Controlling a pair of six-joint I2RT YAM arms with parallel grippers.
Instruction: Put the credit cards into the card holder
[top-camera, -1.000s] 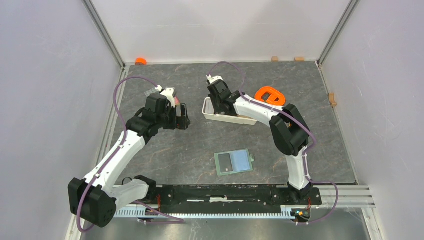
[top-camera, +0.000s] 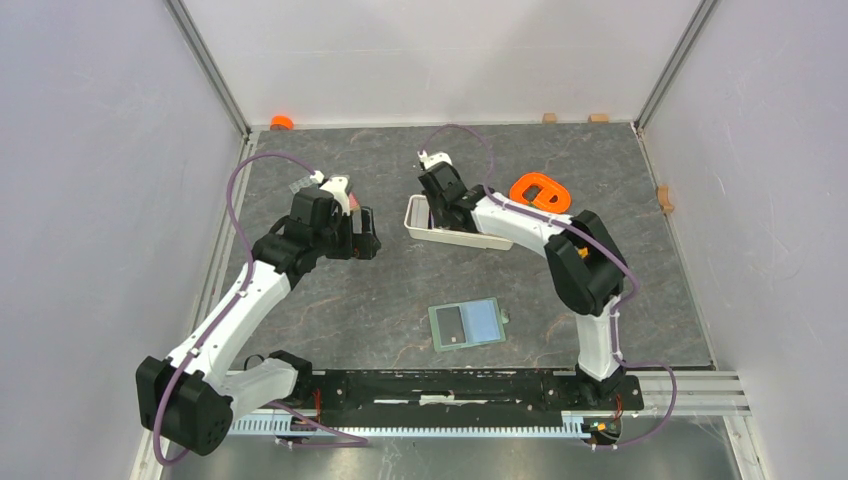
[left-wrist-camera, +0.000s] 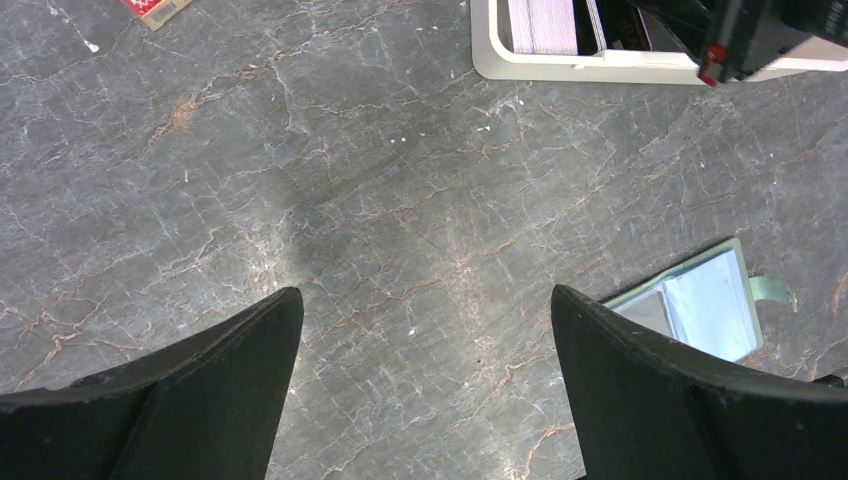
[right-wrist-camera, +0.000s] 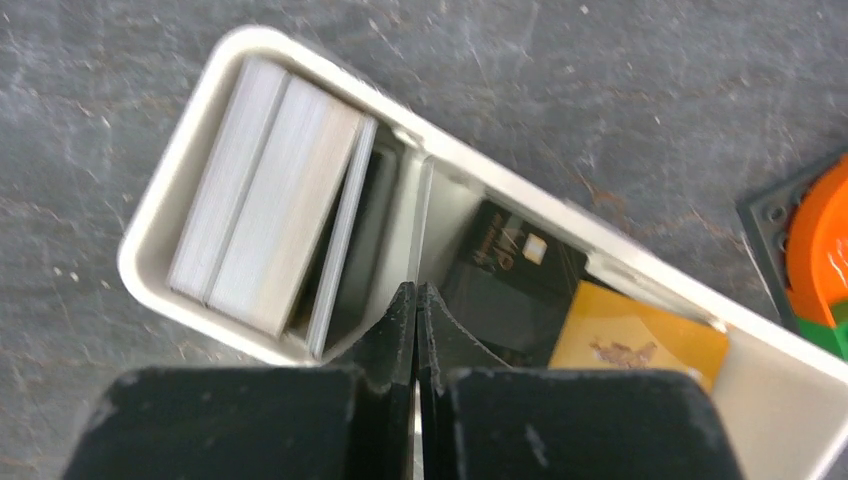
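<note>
A white box (right-wrist-camera: 145, 235) lies under my right gripper. Several cards (right-wrist-camera: 268, 190) stand upright at the box's left end, and a dark card (right-wrist-camera: 515, 275) and a yellow card (right-wrist-camera: 635, 345) lie flat in it. My right gripper is shut over the box. One thin pale edge (right-wrist-camera: 421, 220) runs up to its fingertips; whether it is gripped I cannot tell. Off to the left, my left gripper stands open and empty above the bare table. Near the front lies a flat green-edged piece (top-camera: 468, 324) with grey and blue panels, possibly the card holder.
An orange ring-shaped object (top-camera: 540, 193) sits right of the box. Behind the left gripper is a small red and tan block (left-wrist-camera: 158, 10). The middle of the table between box and green-edged piece is clear.
The left arm, box and green-edged piece have stayed put.
</note>
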